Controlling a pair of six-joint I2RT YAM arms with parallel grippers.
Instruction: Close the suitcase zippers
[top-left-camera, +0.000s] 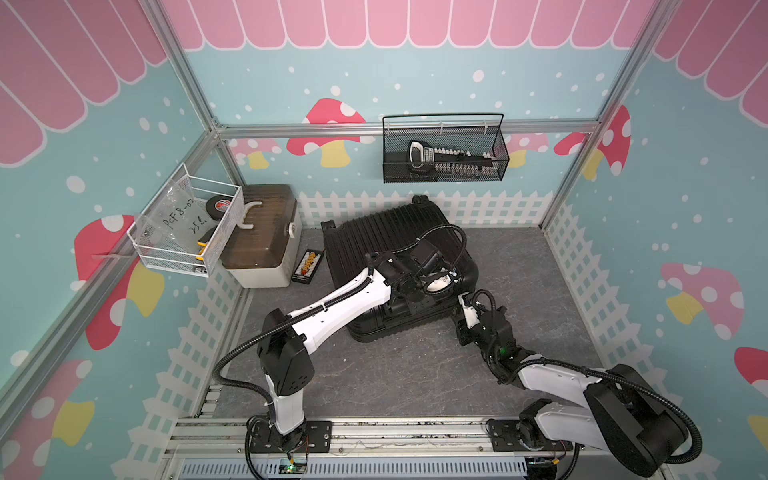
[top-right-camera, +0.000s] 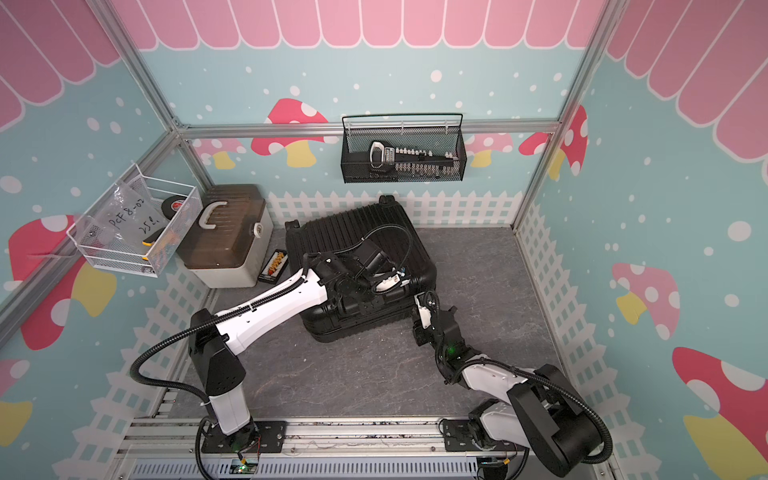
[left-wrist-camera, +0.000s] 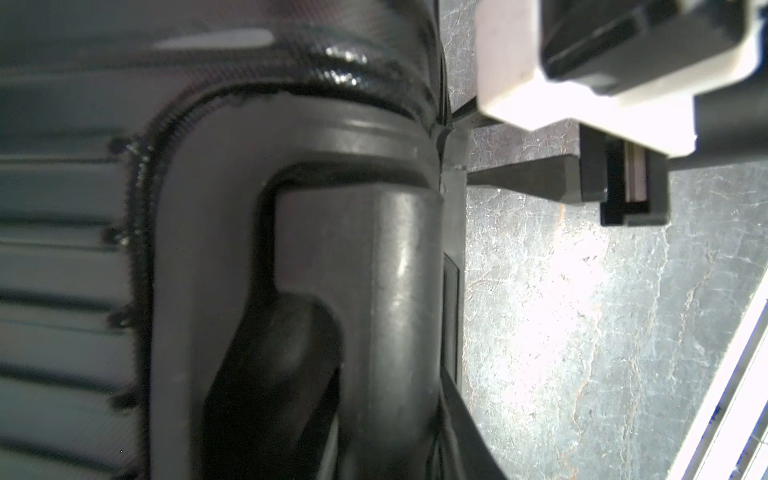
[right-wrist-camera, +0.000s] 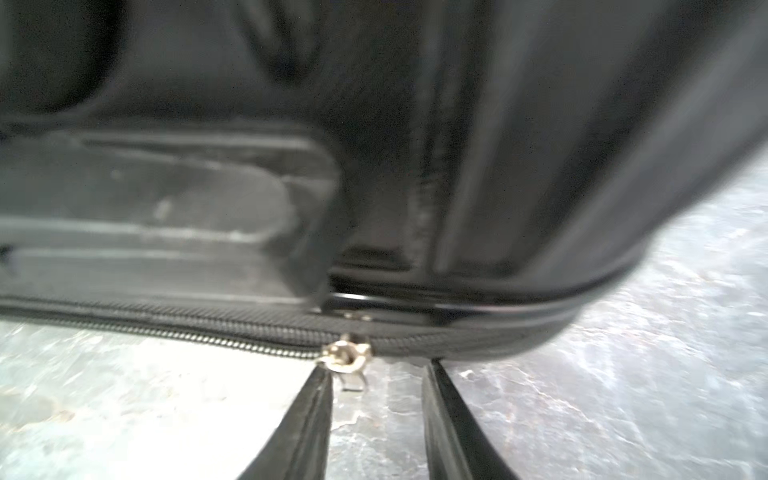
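A black ribbed suitcase (top-left-camera: 376, 240) lies flat on the floor. My left gripper is shut on its thick grey-black carry handle (left-wrist-camera: 396, 288), one finger on each side of the bar. In the right wrist view, a zipper (right-wrist-camera: 200, 337) runs along the suitcase's lower edge up to a small metal slider with a pull (right-wrist-camera: 345, 357). My right gripper stands open at that edge, its left fingertip close to the pull; whether they touch, I cannot tell. Nothing is visibly held between the right fingers. In the top views, the left arm hides part of the suitcase.
A brown-lidded box (top-left-camera: 260, 228) and a small black tray (top-left-camera: 307, 265) sit left of the suitcase. A white wire basket (top-left-camera: 192, 228) hangs on the left, a black mesh basket (top-left-camera: 445, 152) at the back. Bare grey floor (top-left-camera: 520, 256) lies right of the suitcase.
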